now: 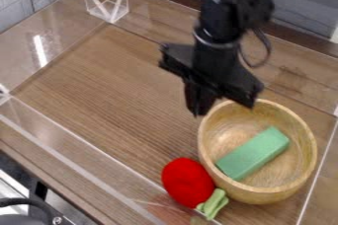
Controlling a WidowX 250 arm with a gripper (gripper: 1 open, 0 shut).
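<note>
My dark grey gripper hangs over the table just above and left of a light wooden bowl; whether its fingers are open or shut is unclear. In the bowl lies a green block, clear of the gripper. A red object with a green top, like a strawberry or tomato, lies at the bowl's lower left.
The wooden table is clear across the left and middle. A small clear plastic object stands at the back left.
</note>
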